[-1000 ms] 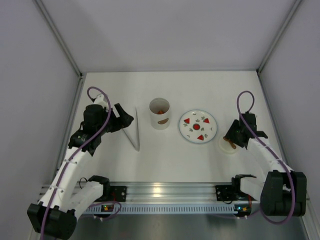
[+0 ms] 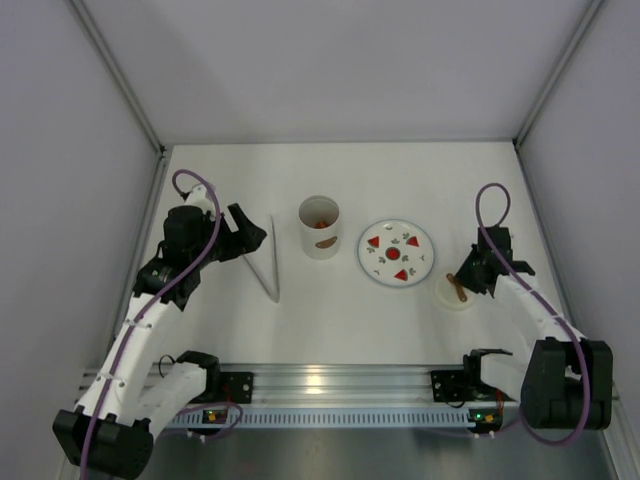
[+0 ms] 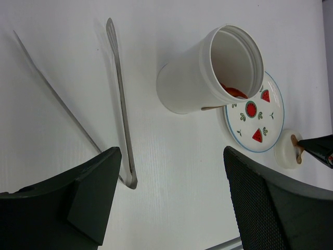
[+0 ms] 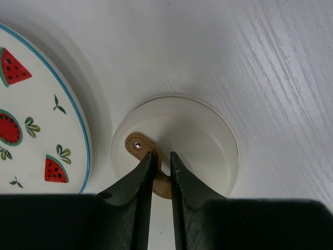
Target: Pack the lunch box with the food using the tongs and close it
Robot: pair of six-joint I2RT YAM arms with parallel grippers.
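Note:
A white cylindrical container (image 2: 318,245) stands open mid-table with orange food inside. Right of it lies a watermelon-patterned plate (image 2: 375,255). The round white lid (image 4: 200,135) with a brown strap handle (image 4: 138,145) lies by the plate, and my right gripper is down at that handle, its fingertips close around the strap; whether it grips is unclear. My left gripper hangs open at the left, above long metal tongs (image 3: 126,127), empty between its fingers.
The back of the table (image 2: 420,175) is clear, as is the front middle. Grey walls and metal rails bound the surface.
My right gripper has shifted slightly at the lid's handle, showing more of the strap in the top view. The left arm is nearly still.

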